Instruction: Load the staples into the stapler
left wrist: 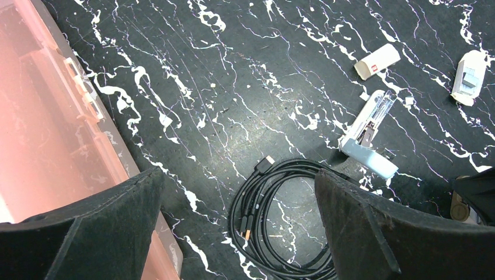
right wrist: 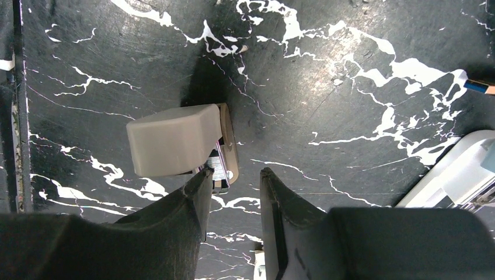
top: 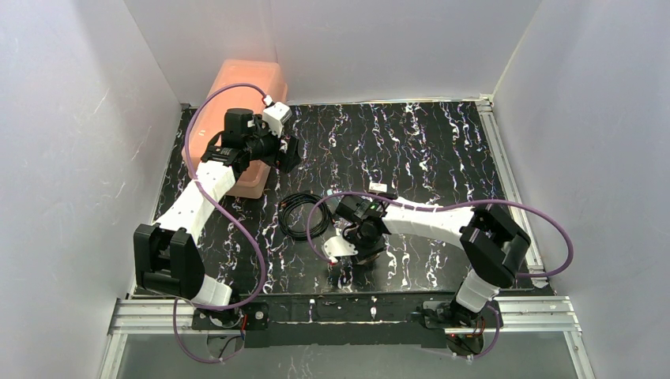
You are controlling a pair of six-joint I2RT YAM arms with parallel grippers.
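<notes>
In the right wrist view a small beige stapler (right wrist: 175,143) lies on the table, its metal inner parts showing beneath the cover. My right gripper is open; its left fingertip overlaps the stapler's near end in that view, and whether they touch I cannot tell. Nothing shows clearly between its fingers. A second stapler, white and light blue (left wrist: 369,137), lies folded open in the left wrist view. Beyond it is a small white box with a red mark (left wrist: 377,61). Over by the bin, my left gripper hangs open and empty. No loose staple strip can be made out.
A coiled black cable (left wrist: 254,216) lies beside the white-blue stapler. An orange translucent bin (top: 251,75) stands at the left. A small white and grey object (left wrist: 469,79) sits to the right of the box. The back of the table (top: 395,134) is clear.
</notes>
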